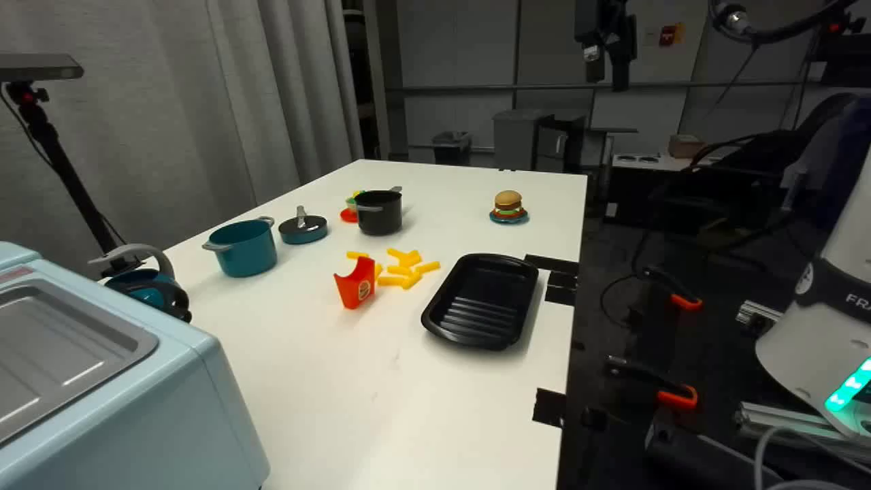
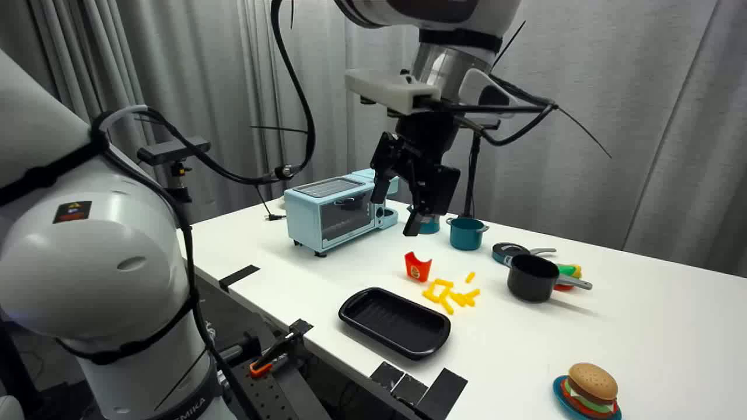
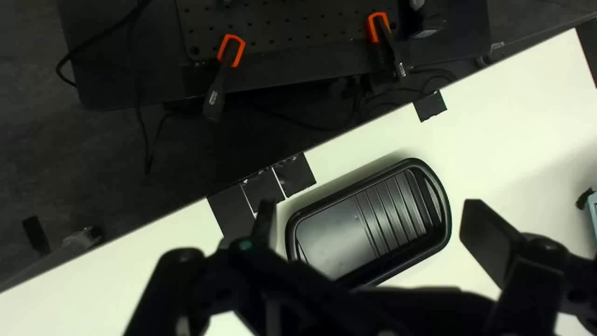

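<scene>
High over the table, my gripper (image 2: 397,216) hangs open, its two fingers spread wide with nothing between them. Seen from the wrist, the black ridged tray (image 3: 366,221) lies on the table below, between and beyond the fingertips. That tray is empty in both exterior views. A red fries box (image 2: 418,267) stands upright on the white table, with several yellow fries (image 2: 449,294) scattered beside it. Farther back are a teal pot (image 2: 467,234), a teal lidded pan (image 2: 515,252) and a black pot (image 2: 533,279). A toy burger (image 2: 592,387) rests on a small teal plate.
A light blue toaster oven (image 2: 329,218) stands at the table's far left end in exterior view 2. Black tape (image 2: 442,393) marks the table's near edge. Behind the black pot, a green, yellow and red toy item (image 2: 568,272) is partly hidden. The space round the burger is clear.
</scene>
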